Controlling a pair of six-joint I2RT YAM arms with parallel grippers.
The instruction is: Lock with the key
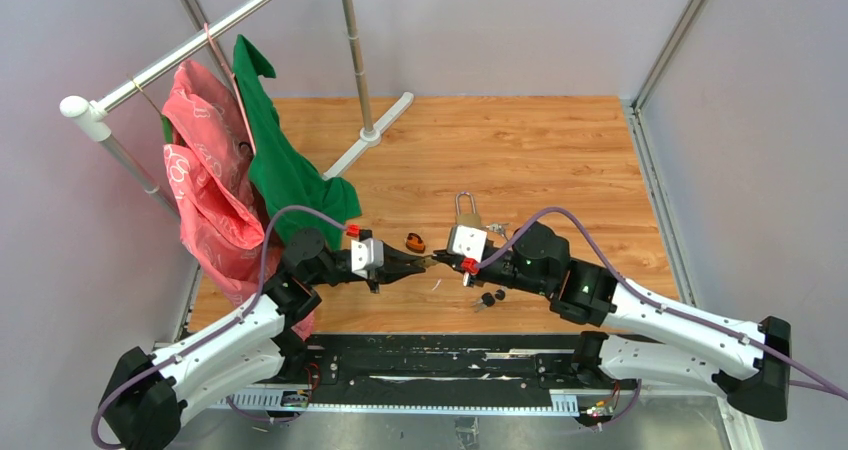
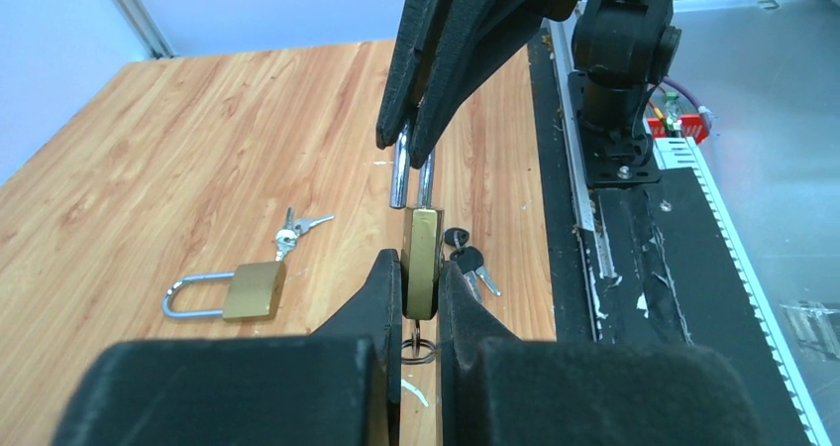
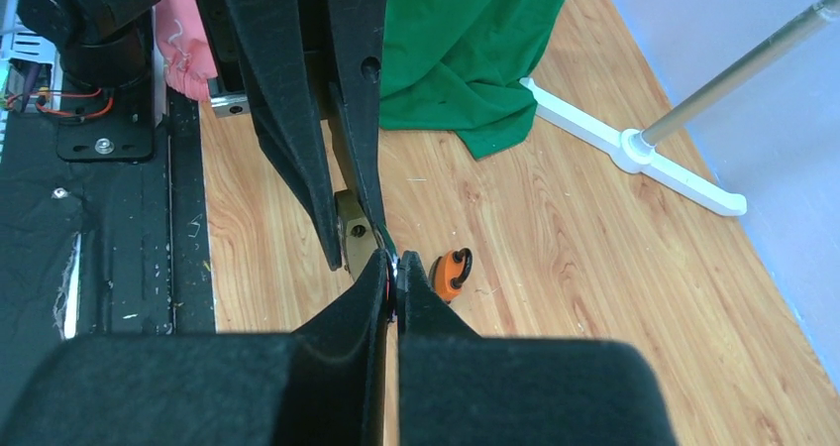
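Note:
A brass padlock (image 2: 423,263) stands on edge, its body clamped between the fingers of my left gripper. Two silver shackle legs (image 2: 426,180) show above it; the leg on the left ends clear of the body. At the shackle's top are the tips of my right gripper, which is shut; whether any metal lies between them is unclear. From the lock's lower end hangs a key ring (image 2: 418,351); the key itself is mostly hidden. In the right wrist view the padlock body (image 3: 354,230) appears beyond the right fingertips (image 3: 416,297).
Another brass padlock (image 1: 468,218) lies on the table with silver keys (image 1: 498,230) beside it. Black-headed keys (image 1: 488,299) lie nearer the front, and a small orange object (image 1: 415,242) sits behind the grippers. Clothes (image 1: 290,160) hang on a rack at left.

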